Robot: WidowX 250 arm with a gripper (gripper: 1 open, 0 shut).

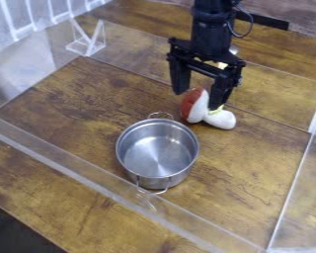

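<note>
My black gripper [200, 81] hangs open above a red and white soft object [208, 113], which looks like a toy vegetable, on the wooden table. A yellow-handled utensil lies behind that object, mostly hidden by the gripper. A steel pot [157, 148] with two wire handles sits in front, left of and below the gripper in the view.
Clear plastic walls border the wooden work area [75, 119] on several sides, with a small clear bracket [88, 40] at the back left. The left part of the table is bare.
</note>
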